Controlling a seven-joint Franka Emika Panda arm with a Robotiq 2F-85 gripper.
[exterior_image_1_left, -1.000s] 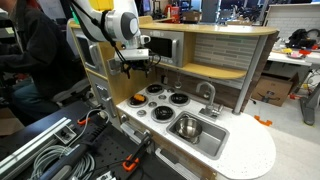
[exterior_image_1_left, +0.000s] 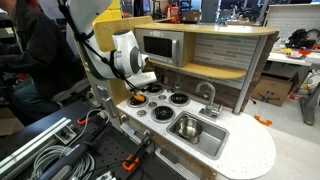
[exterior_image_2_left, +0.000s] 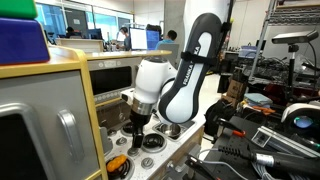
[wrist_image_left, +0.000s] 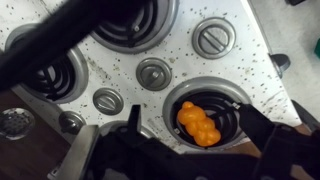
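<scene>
A bright orange, lumpy object (wrist_image_left: 197, 123) lies in a dark coil burner (wrist_image_left: 228, 98) in the wrist view. The same orange object (exterior_image_2_left: 118, 162) shows at the near left of the stove in exterior view 2, and it appears small (exterior_image_1_left: 138, 99) in exterior view 1. Above it hangs my gripper, its dark fingers wide apart to either side of the object in the picture. Nothing is held between them. From the side, the gripper (exterior_image_1_left: 140, 86) is over the left part of the stove, apart from the orange object.
Several coil burners and round knobs (wrist_image_left: 215, 38) surround the spot. A microwave (exterior_image_1_left: 160, 45) and a wooden shelf (exterior_image_1_left: 220, 66) stand behind the stove. The faucet (exterior_image_1_left: 209, 92) and sink (exterior_image_1_left: 188, 126) are to the right, beside a bare white counter (exterior_image_1_left: 245, 150).
My arm has come down and forward toward the stove's left side, and the gripper now hangs lower, closer to the orange object. The stove and its surroundings look unchanged.
</scene>
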